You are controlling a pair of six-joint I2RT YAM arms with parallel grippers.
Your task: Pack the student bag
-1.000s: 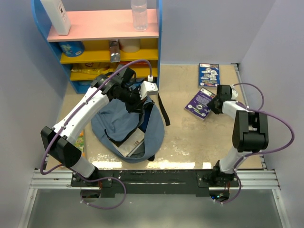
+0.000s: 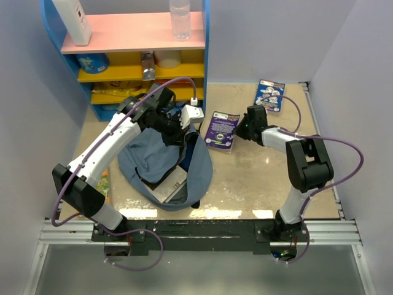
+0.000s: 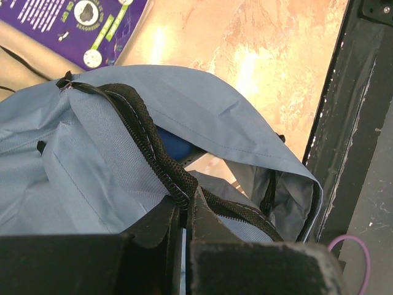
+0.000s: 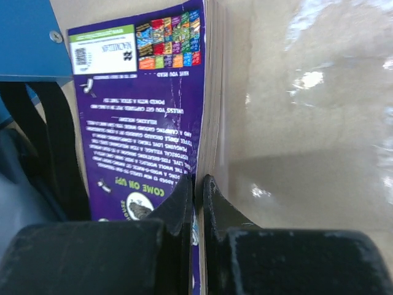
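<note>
The blue-grey backpack [image 2: 199, 172] lies open on the table, a pale item inside. My left gripper is shut on the bag's black zipped edge [image 3: 144, 135] at the upper part of the opening. Right of the bag, a purple book [image 2: 220, 130] is in my right gripper, which is shut on the book's long page edge. In the right wrist view the book [image 4: 138, 117] shows its back cover, beside the bag's dark strap [image 4: 61, 153].
A second blue book [image 2: 270, 92] lies at the back right. The shelf unit [image 2: 132, 31] with bottles and packets stands at the back left. Bare table [image 2: 258, 178] is in front of the books.
My right gripper has moved left with the purple book, which now sits close to the bag, over where its strap lay. The left arm has stayed still.
</note>
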